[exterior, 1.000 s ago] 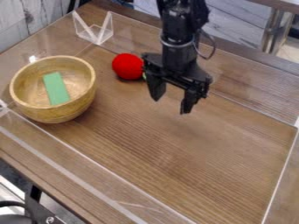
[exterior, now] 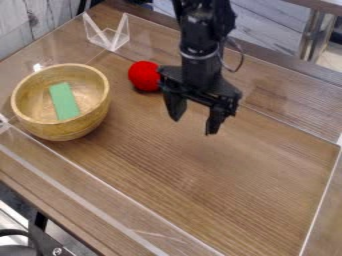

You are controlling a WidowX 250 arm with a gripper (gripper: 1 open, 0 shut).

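Observation:
My black gripper (exterior: 195, 106) hangs in the upper middle of the camera view, its dark fingers pointing down over the wooden table (exterior: 201, 190). I cannot make out clearly whether it is open or shut. A red round object (exterior: 144, 75) lies just left of it, partly behind the arm. A wooden bowl (exterior: 94, 105) at the left holds a green block (exterior: 64, 101).
A clear V-shaped plastic piece (exterior: 107, 32) stands at the back left. The front and right of the table are bare. A rail runs along the upper right edge, and a black cable shows at the lower left corner.
My gripper has shifted and turned slightly over the last second, staying above the same area. The bowl, block and red object look unmoved.

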